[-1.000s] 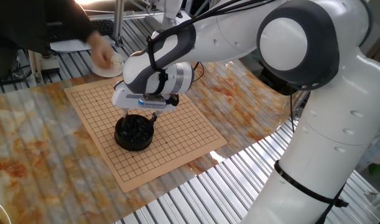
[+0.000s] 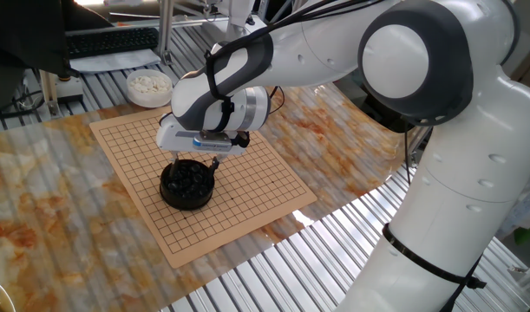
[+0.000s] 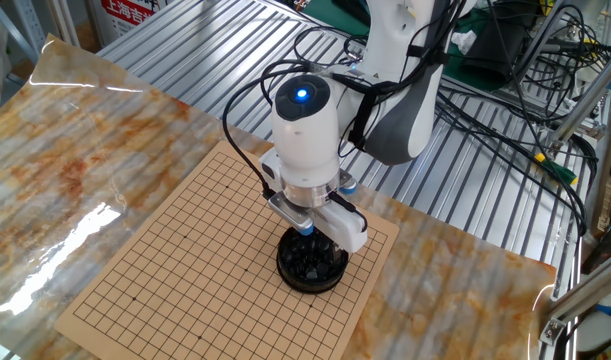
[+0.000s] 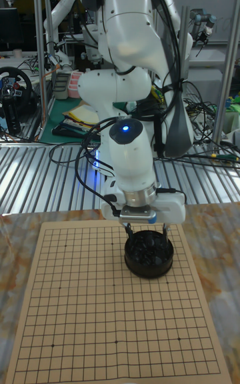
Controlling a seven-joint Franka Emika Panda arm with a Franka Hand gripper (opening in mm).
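Note:
A round black bowl (image 2: 187, 201) full of dark, glossy pieces (image 2: 188, 180) rests on the wooden grid board (image 2: 247, 186). Over its far side, in exterior view 1, my gripper (image 2: 194, 165) points down and stands open, its two fingers spread wide. From exterior view 3 the fingers (image 4: 165, 230) reach down at the left and right of the bowl's (image 4: 149, 267) back rim. Nothing shows held between them. Whether the tips touch the rim or the pieces, I cannot tell. In exterior view 2 the hand hides part of the bowl (image 3: 312, 287).
A clear tub of white pieces (image 2: 149, 87) stands beyond the board's far corner, near a keyboard (image 2: 114, 42). Marbled sheeting (image 2: 65, 208) surrounds the board on the slatted metal table (image 2: 238, 282). Most of the grid is bare.
A person's hand that was at the tub of white pieces has withdrawn. My arm and the black bowl have not visibly moved.

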